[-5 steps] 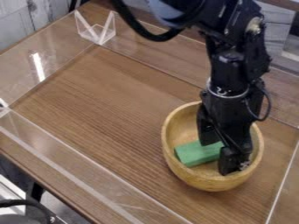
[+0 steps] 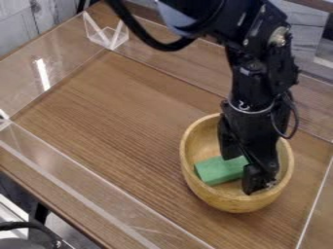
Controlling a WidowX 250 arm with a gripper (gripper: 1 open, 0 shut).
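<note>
A round yellow wooden bowl (image 2: 228, 202) stands on the right side of the wooden table. Inside it lies a green block (image 2: 216, 170). The black gripper (image 2: 243, 165) reaches down from above into the bowl, its fingers open beside and over the right part of the green block. The far part of the bowl's inside is hidden behind the gripper.
The left and middle of the wooden table (image 2: 117, 126) are clear. A clear plastic object (image 2: 107, 32) sits at the back left. The table's edge and dark cables show at the lower left.
The gripper has shifted slightly within the bowl. The bowl and green block look nearly unchanged.
</note>
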